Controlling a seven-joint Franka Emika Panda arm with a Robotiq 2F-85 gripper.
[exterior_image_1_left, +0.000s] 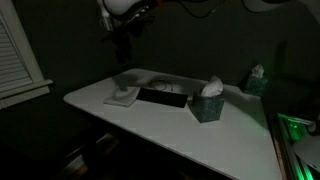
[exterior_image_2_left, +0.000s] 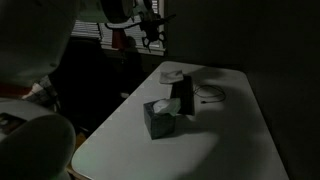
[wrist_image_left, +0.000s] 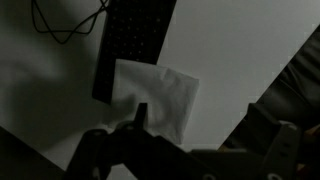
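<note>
My gripper (exterior_image_1_left: 122, 52) hangs well above the far left end of the white table, above and apart from a folded light cloth (exterior_image_1_left: 122, 96). In the wrist view the gripper is open, its two fingers wide apart and nothing held between them. The cloth (wrist_image_left: 170, 92) lies flat, partly over one end of a black keyboard (wrist_image_left: 137, 32); its lower part is hidden by the gripper. From the second exterior view the gripper (exterior_image_2_left: 152, 38) shows dark, beyond the cloth (exterior_image_2_left: 172, 76).
A patterned tissue box (exterior_image_1_left: 208, 107) with a white tissue stands right of the keyboard. A thin dark cable (wrist_image_left: 66, 32) lies loosely beside the keyboard. Lighting is dim.
</note>
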